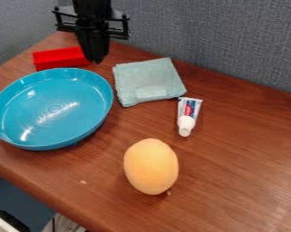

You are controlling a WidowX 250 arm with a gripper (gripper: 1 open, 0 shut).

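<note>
My black gripper (94, 51) hangs at the top left, just over the right end of a red block (54, 58); whether its fingers are open or shut is unclear. A blue plate (51, 127) lies at the left, a folded grey-green cloth (149, 80) right of the gripper, a white toothpaste tube (189, 116) below the cloth, and an orange-yellow oval object (151, 167) toward the front.
A grey padded wall (220, 36) runs behind the wooden table (245, 172). The table's right side is clear. Its edge shows at the lower left.
</note>
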